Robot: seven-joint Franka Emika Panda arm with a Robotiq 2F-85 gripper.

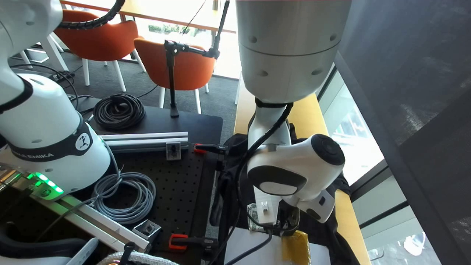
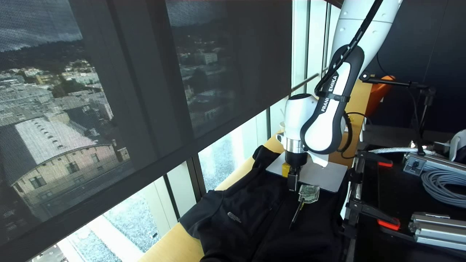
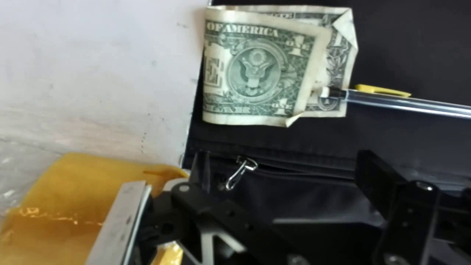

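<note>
A folded one-dollar bill (image 3: 256, 66) lies on black fabric (image 3: 410, 48), its left edge against a white board (image 3: 88, 66). Across the bill's right edge rests the end of a clear pen (image 3: 410, 103) with a yellow clip. My gripper is open over the fabric, below the bill in the wrist view; a zipper pull (image 3: 243, 172) shows between its fingers, and nothing is held. In exterior view 2 the gripper (image 2: 293, 181) hangs low beside the bill (image 2: 309, 193), at the board's edge, with the pen (image 2: 297, 214) nearby.
A yellow plastic package (image 3: 66, 198) lies on the board, close to the left finger. The black fabric covers a wooden ledge (image 2: 174, 244) along the window. Clamps (image 2: 389, 223) and a coiled cable (image 1: 126, 196) are on the neighbouring black table.
</note>
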